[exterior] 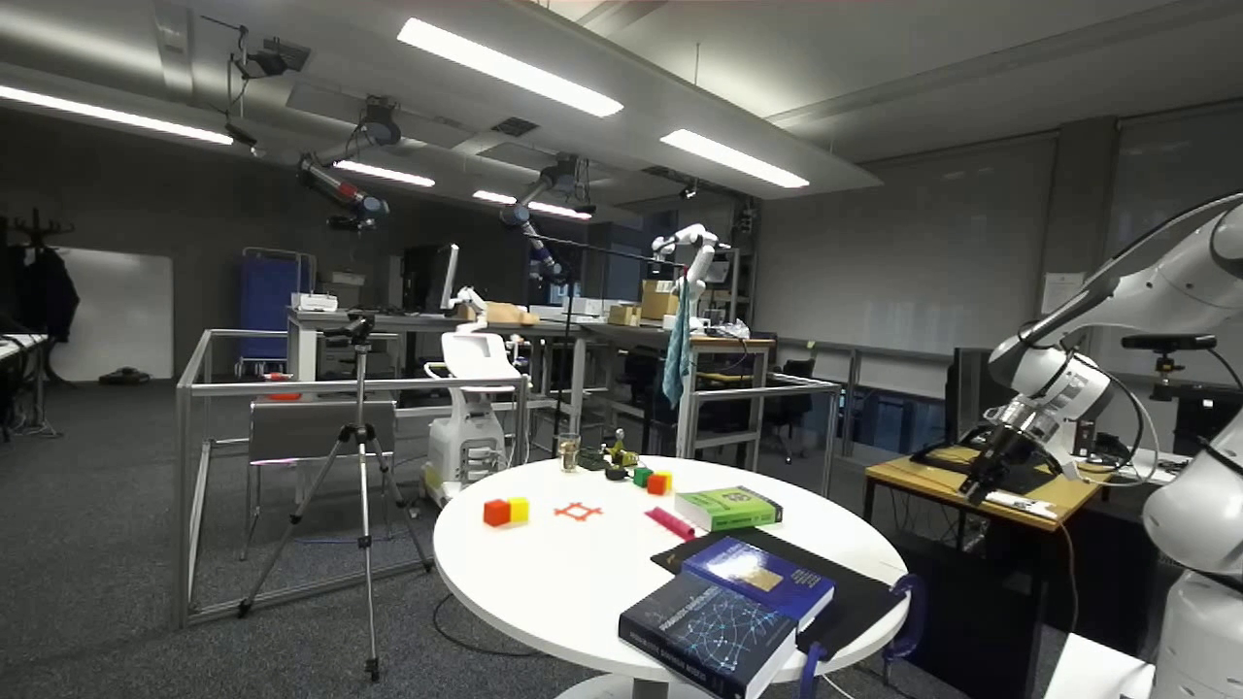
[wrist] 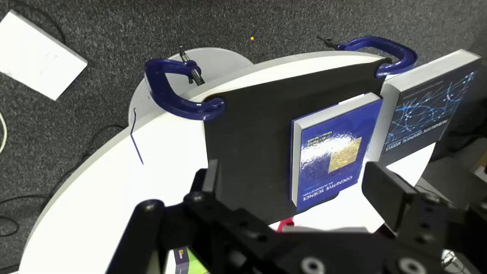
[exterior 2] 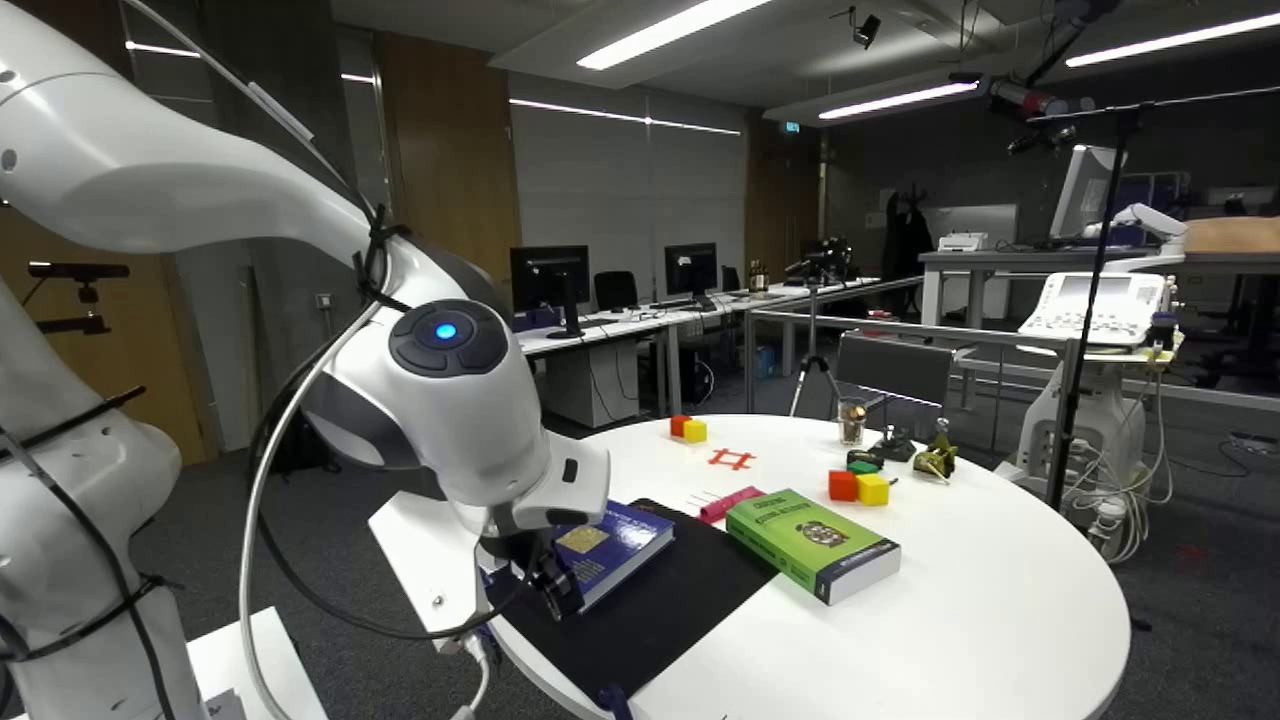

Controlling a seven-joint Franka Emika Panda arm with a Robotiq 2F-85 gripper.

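Note:
My gripper stands open in the wrist view, its two dark fingers wide apart with nothing between them. It hangs in the air beyond the round table's right edge in exterior view 1 (exterior: pixel 982 476), clear of everything on the table. Below it in the wrist view lie a blue book (wrist: pixel 338 150) titled Cognitive Science and a black mat (wrist: pixel 255 150). Overlapping the table edge is a dark book (wrist: pixel 422 109) with a network pattern. A green book (exterior: pixel 729 508) and a pink-red item (exterior: pixel 670 523) lie farther in.
Two blue clamps (wrist: pixel 166 93) grip the mat at the table (exterior: pixel 524 582) rim. Red and yellow blocks (exterior: pixel 506 512), a red-orange frame (exterior: pixel 578 511), more blocks (exterior: pixel 659 482) and a glass (exterior: pixel 567 452) stand across the table. Its left front surface is bare.

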